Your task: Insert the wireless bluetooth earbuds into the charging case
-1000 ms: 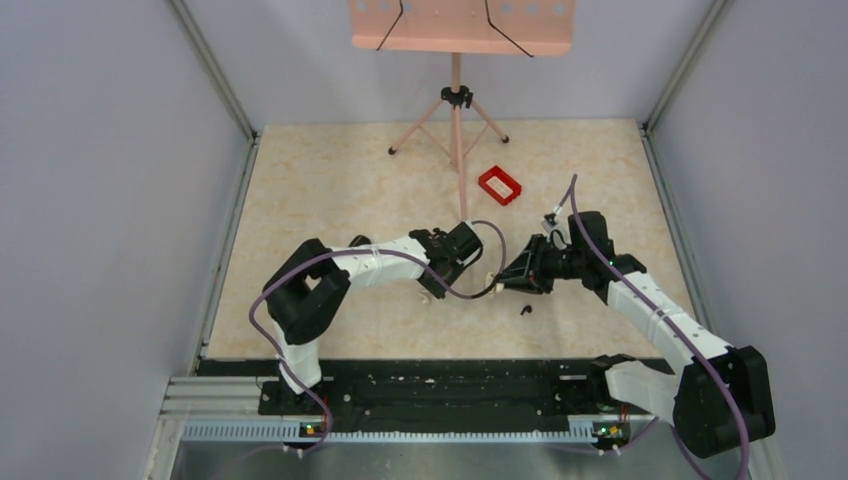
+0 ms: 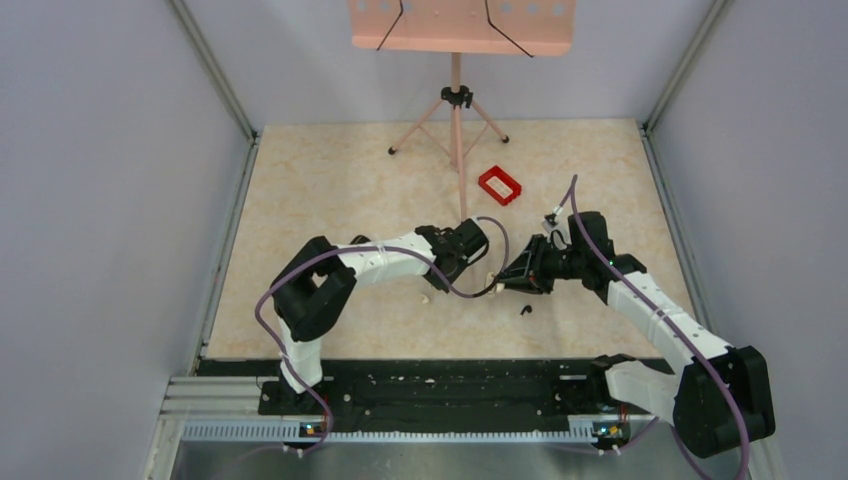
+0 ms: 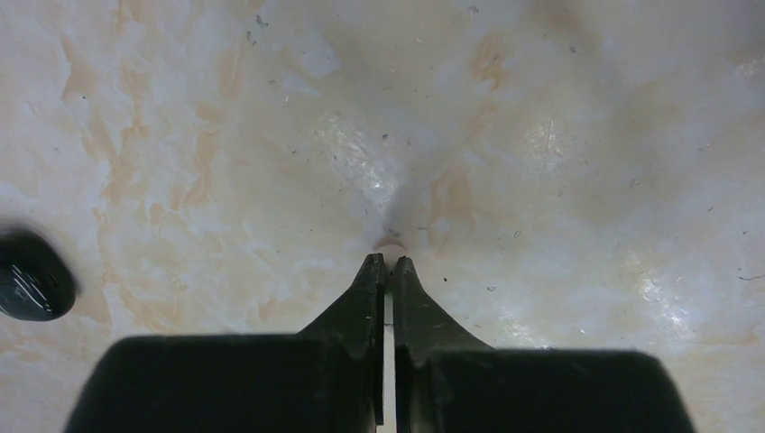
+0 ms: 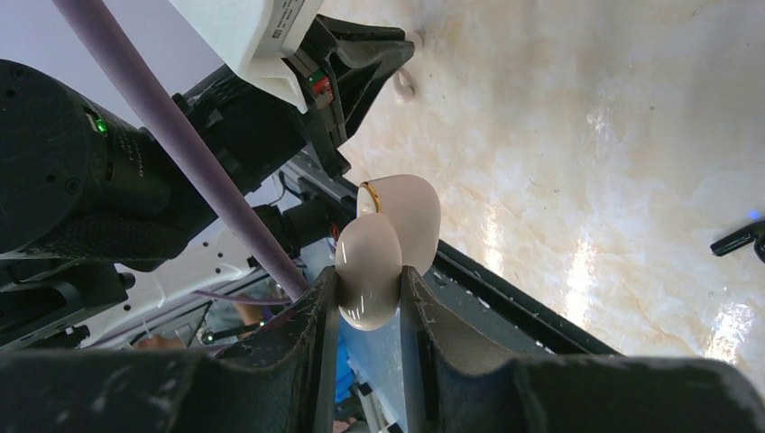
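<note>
The white charging case (image 4: 368,268), lid raised with a gold band at the hinge, is in my right gripper, shut on it and held above the tabletop. My left gripper is shut over the table, a small pale piece showing just beyond its tips, partly hidden; whether it is held I cannot tell. Two small white earbuds (image 4: 402,87) show beside the left gripper in the right wrist view. A small pale piece (image 2: 425,298) lies near that arm in the top view.
Black items (image 3: 34,275) lie on the table (image 2: 320,180). A red tray (image 2: 499,185) and a pink stand (image 2: 461,190) are at the back. The table's front edge runs below both arms.
My left gripper has shifted slightly toward the back of the table. My right arm and the case look unmoved.
</note>
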